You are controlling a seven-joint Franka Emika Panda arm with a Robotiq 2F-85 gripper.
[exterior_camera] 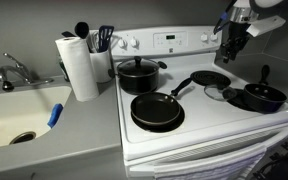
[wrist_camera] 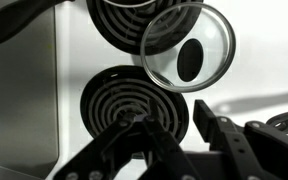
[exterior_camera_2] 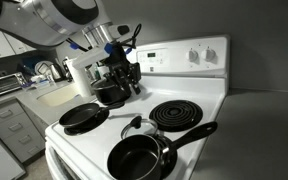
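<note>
A glass lid with a dark knob (wrist_camera: 191, 60) rests tilted low beside the black saucepan (exterior_camera: 264, 97), partly over the front right burner. In exterior view 2 the lid (exterior_camera_2: 138, 127) shows just behind the saucepan (exterior_camera_2: 136, 158). Well above the stovetop hangs my gripper (exterior_camera: 233, 46), apart from the lid. The wrist view has the gripper over the bare rear right burner, its dark fingers somewhat apart. Nothing can be made out between them, and how far they are closed is unclear.
A black skillet (exterior_camera: 157, 109) and a lidded black pot (exterior_camera: 138, 75) occupy the left burners. The rear right burner (exterior_camera: 210, 78) is bare. A paper towel roll (exterior_camera: 78, 67) and a utensil holder (exterior_camera: 101, 66) stand on the counter by the sink (exterior_camera: 22, 112).
</note>
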